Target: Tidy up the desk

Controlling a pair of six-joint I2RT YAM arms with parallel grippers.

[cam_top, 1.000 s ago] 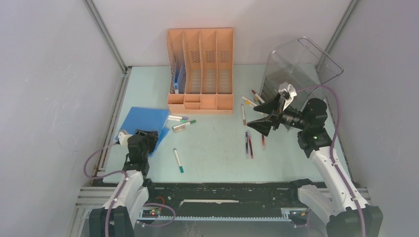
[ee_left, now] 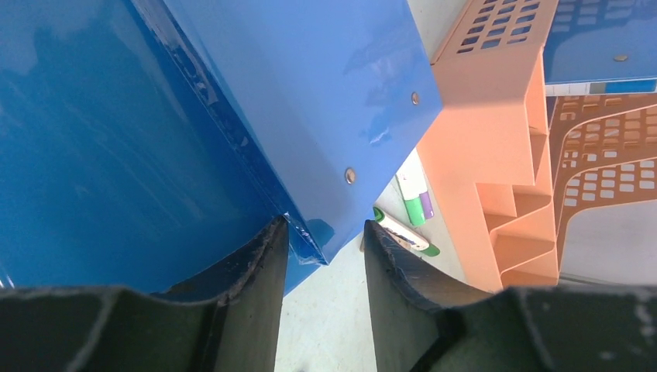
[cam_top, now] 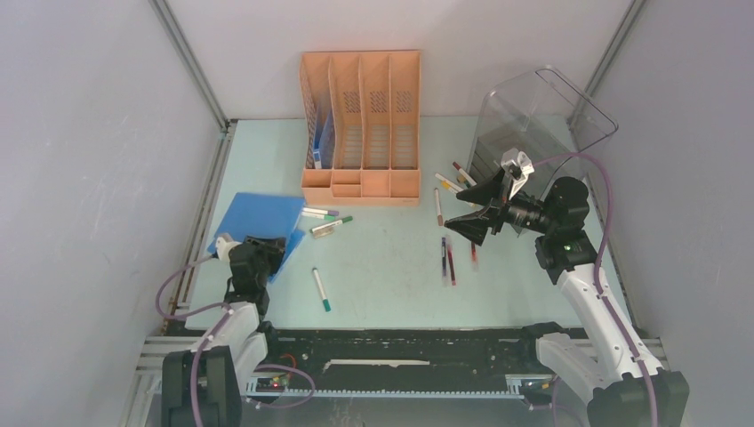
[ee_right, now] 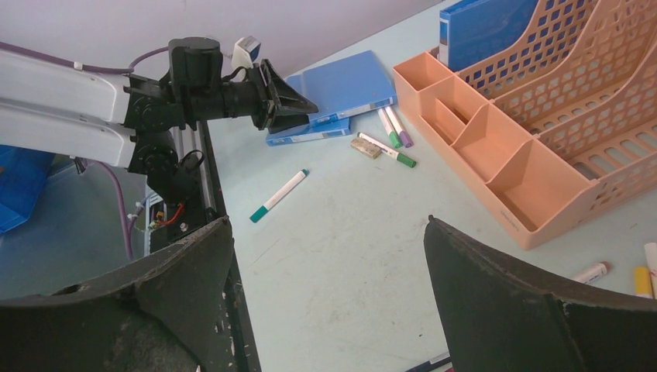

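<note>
Two stacked blue folders (cam_top: pixel 256 215) lie on the left of the desk. My left gripper is at their near edge, part open, its fingers astride a corner of the upper folder (ee_left: pixel 325 116); whether it touches is unclear. A peach organizer (cam_top: pixel 377 191) at the back middle holds a blue folder (ee_right: pixel 488 31) in its leftmost slot. My right gripper (cam_top: pixel 471 213) stands open above the right side, nothing between its fingers. Markers (cam_top: pixel 321 290) lie loose beside the folders and on the right, with a small tan block (ee_right: pixel 366 147) among the left ones.
A clear wire-rimmed bin (cam_top: pixel 525 107) stands at the back right, partly behind my right arm. The middle and front of the desk (cam_top: pixel 382 267) are mostly clear. Walls close in both sides and the back.
The left arm has shifted very slightly at the folders. The folders, markers and right arm look unchanged.
</note>
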